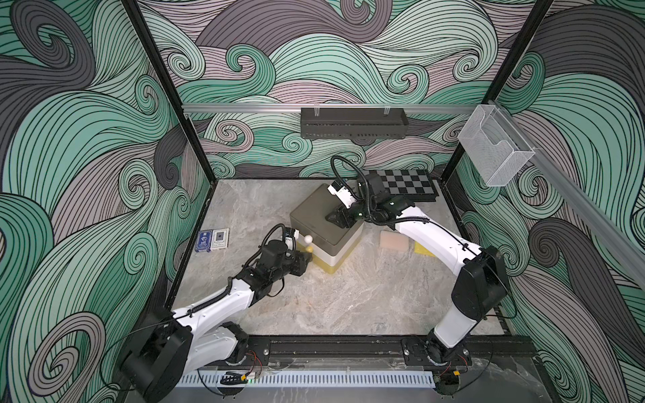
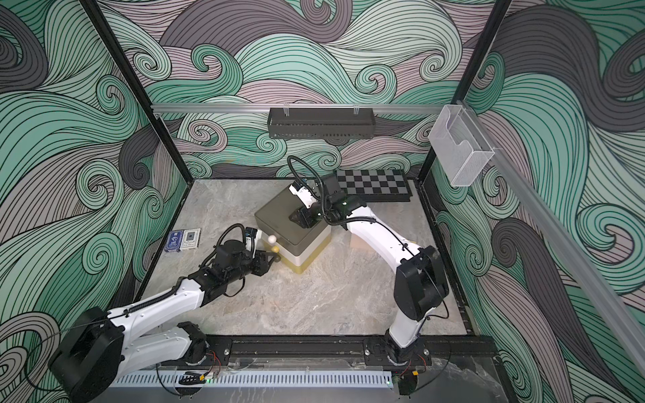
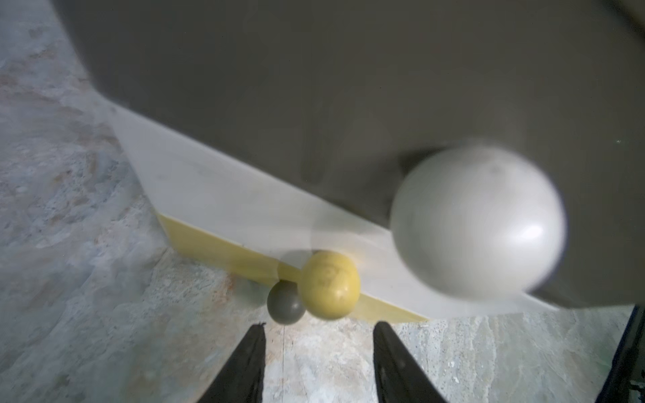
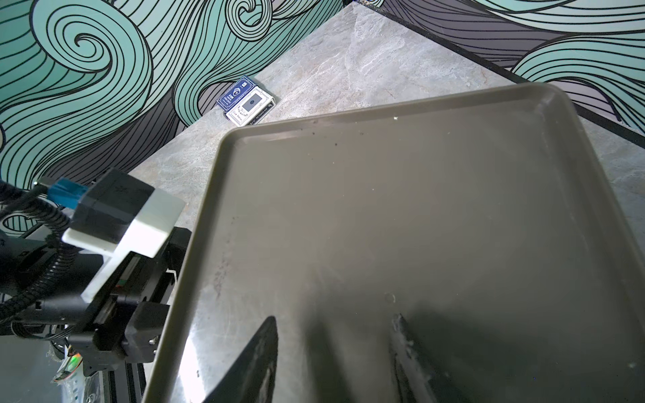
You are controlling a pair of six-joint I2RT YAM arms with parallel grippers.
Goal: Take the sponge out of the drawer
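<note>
A drawer box (image 1: 315, 208) with grey top, white and yellow layers stands mid-table. Its white knob (image 3: 478, 218), yellow knob (image 3: 329, 283) and grey knob (image 3: 285, 303) face my left gripper, which is open just in front of the yellow and grey ones, nothing between its fingers. My right gripper is over the box's rimmed top, fingers apart and empty. I see no sponge inside a drawer; a pink pad (image 1: 393, 240) and a yellow one (image 1: 424, 250) lie right of the box, partly under the right arm.
Two card boxes (image 1: 211, 239) lie at the left edge. A checkerboard (image 1: 403, 184) is at the back right. A wire basket (image 1: 490, 147) hangs on the right rail, a dark rack (image 1: 352, 122) on the back rail. The table's front is clear.
</note>
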